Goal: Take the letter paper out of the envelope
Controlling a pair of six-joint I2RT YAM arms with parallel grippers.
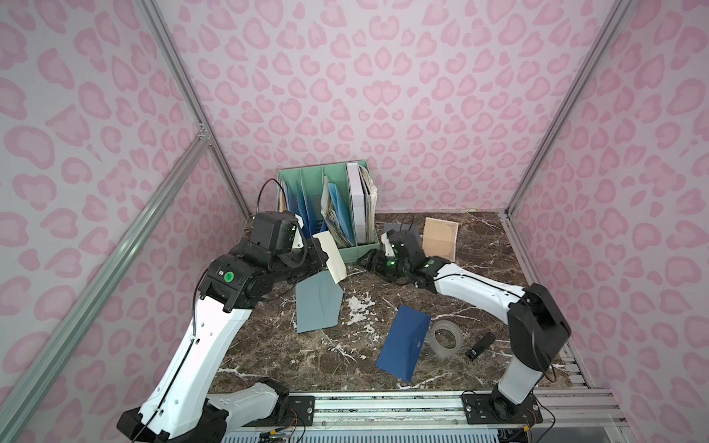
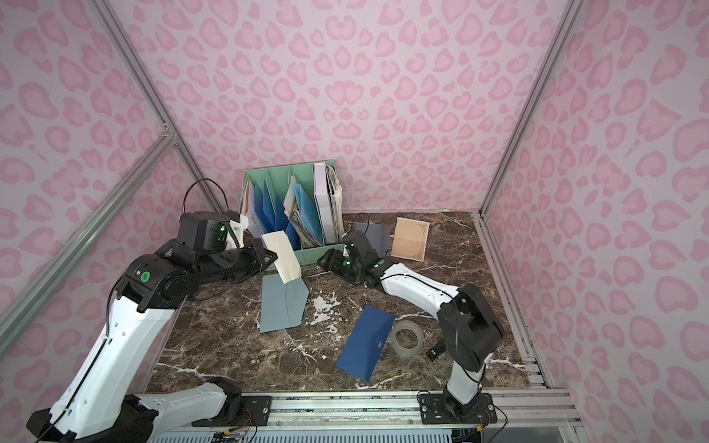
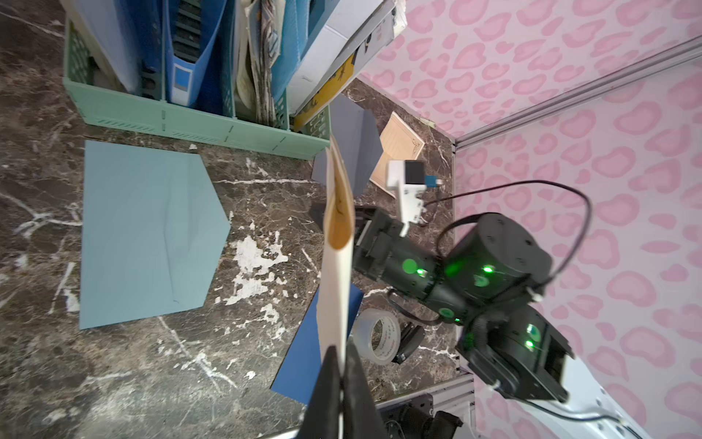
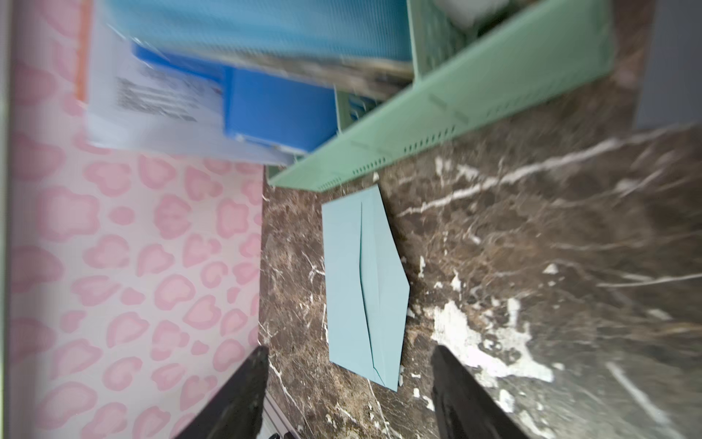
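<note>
A cream folded paper hangs raised in my left gripper, which is shut on it. A light blue-grey envelope lies flat on the marble table just in front of the file organizer, below and left of the held paper. My right gripper is open with nothing between its fingers, hovering to the right of the paper, near the organizer's front.
A green organizer full of files stands at the back. A dark blue envelope, a tape roll and a small black object lie at front right. A grey sheet and a tan decorated paper are at back right.
</note>
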